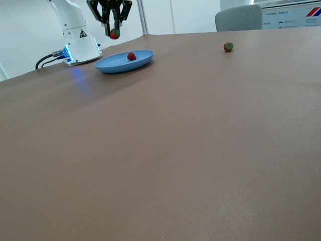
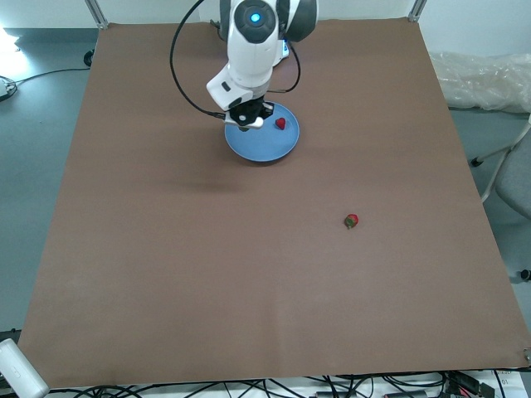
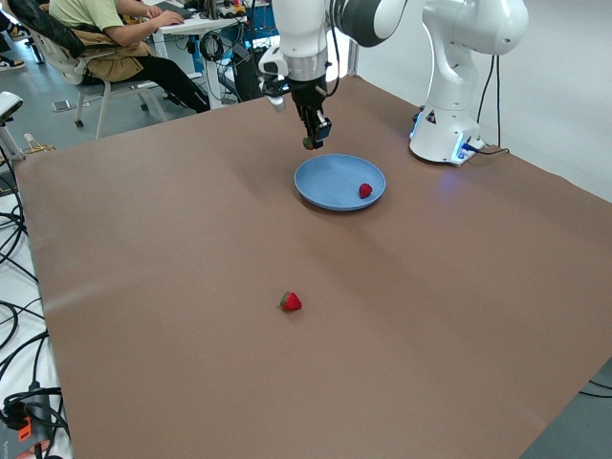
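Observation:
My gripper is shut on a strawberry, held above the blue plate. In the left view the gripper hangs over the plate's upper left part, hiding what it holds; in the right view it is just behind and left of the plate. One red strawberry lies on the plate. Another strawberry lies alone on the brown table, in front of and to the right of the plate as the left view shows.
The white arm base with its cables stands behind the plate. A grey chair and a seated person are beyond the table. Cables run along the near edge in the left view. Most of the tabletop is clear.

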